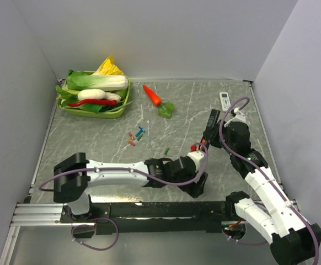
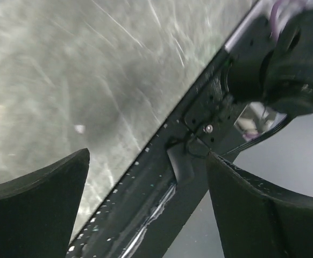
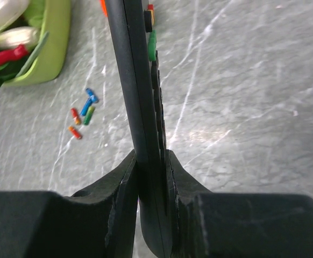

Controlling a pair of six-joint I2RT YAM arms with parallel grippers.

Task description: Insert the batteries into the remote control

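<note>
The black remote control is held upright and edge-on in my right gripper, whose fingers sit round its body; buttons show along its side. Loose batteries in blue, red and green lie on the grey table left of centre, also seen beyond the remote in the right wrist view. My left gripper is near the front edge, in front of the remote; in the left wrist view its fingers stand open and empty, with the black front rail and the edge of the table showing between them.
A green basket of vegetables fills the back left. A carrot with its green leafy top lies at the back middle. A white handset lies back right. Walls surround the table; the front left part is clear.
</note>
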